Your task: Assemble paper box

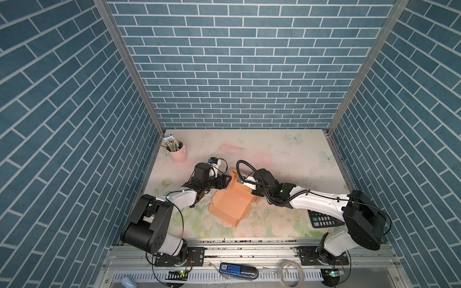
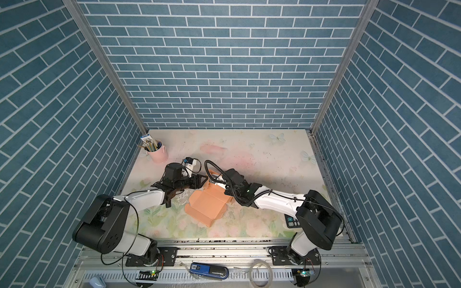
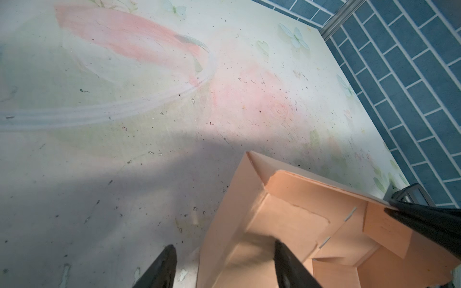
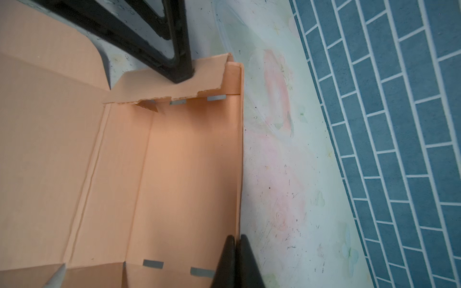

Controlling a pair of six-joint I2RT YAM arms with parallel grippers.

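An orange paper box stands partly folded mid-table, with its lid panel laid out toward the table's front edge. Its back wall is upright, and my right gripper is shut on the top edge of that wall. At the left end, my left gripper is open, its fingers either side of the box's left side wall. In the right wrist view a black left finger touches the flap that folds inward over that side. Grey slots show along both ends of the box floor.
A pink cup of pens and brushes stands at the back left. A calculator lies at the right, partly under the right arm. A blue stapler-like tool sits beyond the front edge. The back of the table is otherwise clear.
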